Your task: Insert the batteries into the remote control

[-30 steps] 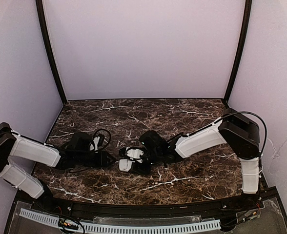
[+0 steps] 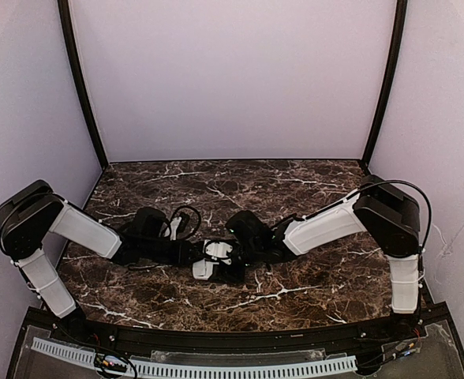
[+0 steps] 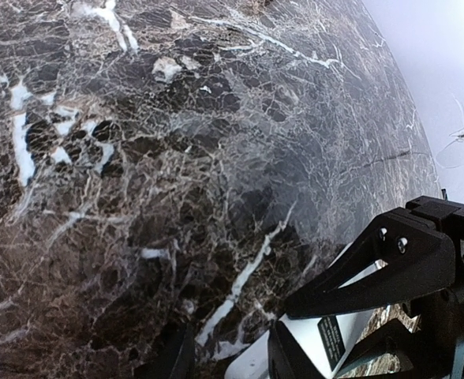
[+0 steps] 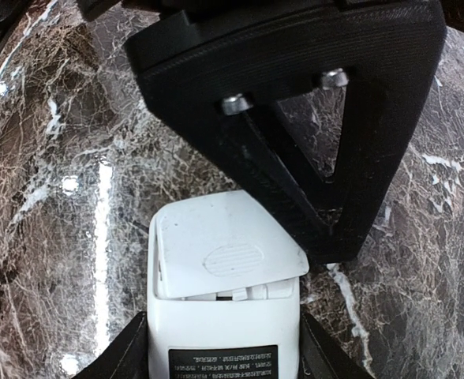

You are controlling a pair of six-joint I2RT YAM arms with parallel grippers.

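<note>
The white remote (image 2: pixel 203 269) lies low in the middle of the table, between both grippers. In the right wrist view its battery cover (image 4: pixel 230 241) sits slightly askew on the body (image 4: pixel 222 320); my right gripper has a finger on each side of the body. A black finger of the other arm reaches over the cover. In the left wrist view my left gripper is at the remote's end (image 3: pixel 248 363), beside the other gripper; how far its fingers stand apart is hard to tell. No loose batteries can be made out.
The dark marble table (image 2: pixel 232 181) is clear behind and in front of the arms. Pale walls (image 2: pixel 232 79) border it at the back and sides.
My left arm has moved right and slightly toward the back, coming up against the remote. My right arm and the remote have hardly moved.
</note>
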